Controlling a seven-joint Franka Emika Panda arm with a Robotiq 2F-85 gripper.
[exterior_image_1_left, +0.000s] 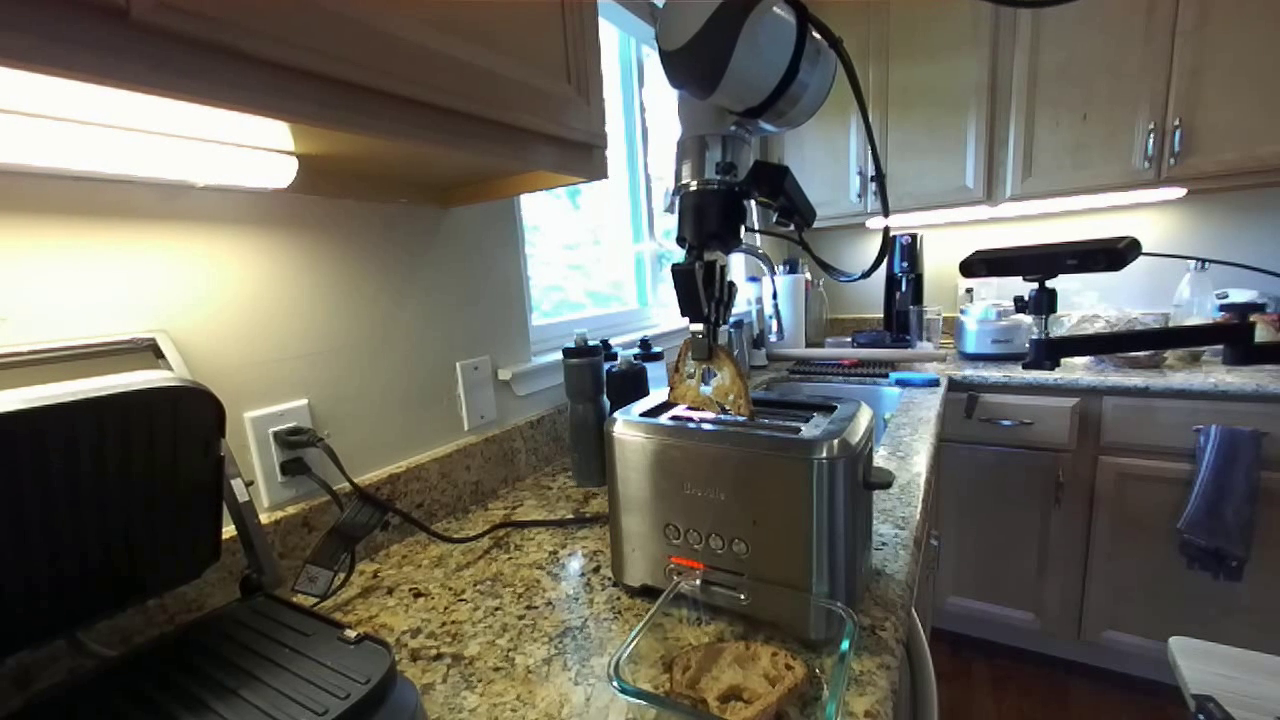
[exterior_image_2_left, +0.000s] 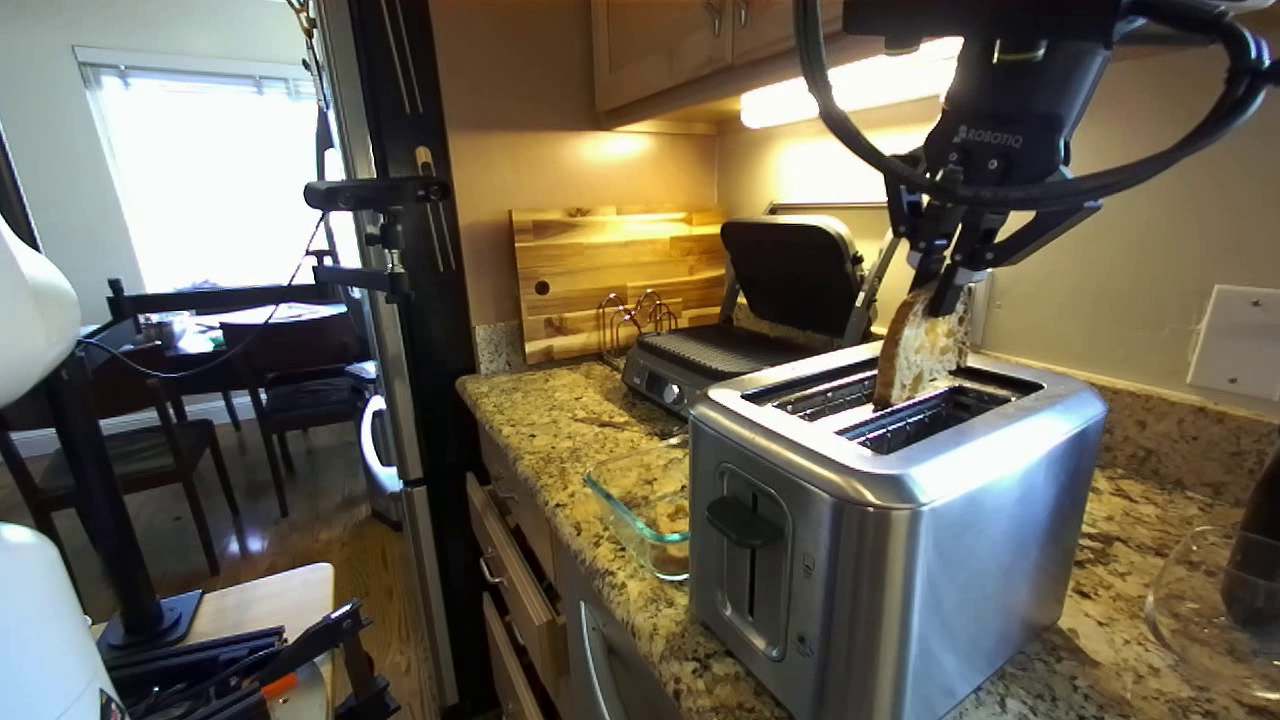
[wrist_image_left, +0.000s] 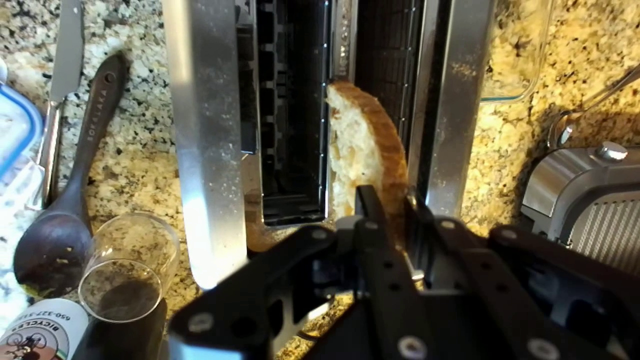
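My gripper is shut on the upper edge of a bread slice, just over the steel toaster. The slice stands upright, its lower edge at the toaster's slots. In the wrist view the bread leans across the divider between the two long slots, over the slot nearer the glass dish; how far its lower edge reaches in is hidden. The other slot looks empty. A second bread slice lies in a glass dish in front of the toaster.
An open grill stands at the left of exterior view 1. Bottles stand behind the toaster. A wooden spoon, a knife and a clear glass lie at its other side.
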